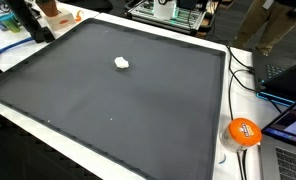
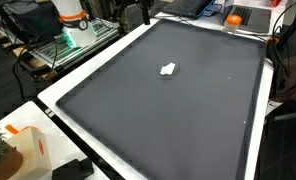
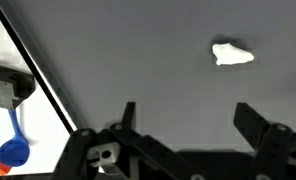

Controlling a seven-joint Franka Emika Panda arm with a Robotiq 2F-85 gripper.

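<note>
A small crumpled white piece (image 1: pixel 121 62), perhaps paper or cloth, lies on the dark grey board (image 1: pixel 108 110). In exterior view 2 the same white piece (image 2: pixel 168 69) rests toward the far part of the board. From the wrist view, the white piece (image 3: pixel 231 53) is at the upper right, beyond the fingertips and apart from them. My gripper is open over the board, its black fingers (image 3: pixel 257 124) wide apart and only bare board between them.
An orange-topped round thing (image 1: pixel 242 133) stands on the white table beside the board, near laptops. A blue spoon-like tool (image 3: pixel 15 145) lies off the board's edge. Boxes and a dark tool crowd one far corner. Most of the board is clear.
</note>
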